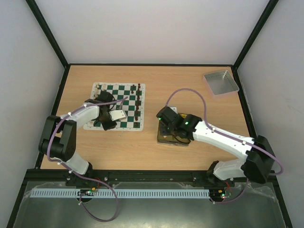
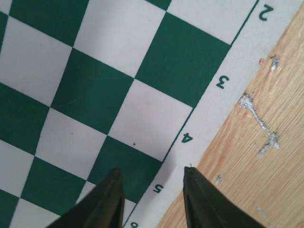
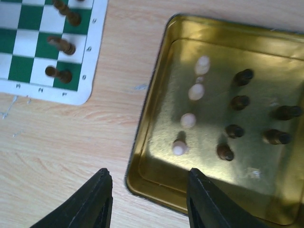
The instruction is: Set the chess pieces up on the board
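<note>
The chessboard [image 1: 122, 87] lies at left, dark pieces along its right side. My left gripper hangs over the board, fingers apart with nothing between them; empty squares and the numbered edge show beneath. The gold tray [image 3: 152, 178] right of the board holds several pale pieces [image 3: 188, 120] and dark pieces [image 3: 240, 102], seen in the right wrist view. My right gripper is over the tray's near left corner, open and empty. In the top view the arm hides much of the tray.
A grey metal tray stands at the back right. Bare wooden table [image 1: 123, 149] lies in front of the board and between board and tray. Walls close in the sides and back.
</note>
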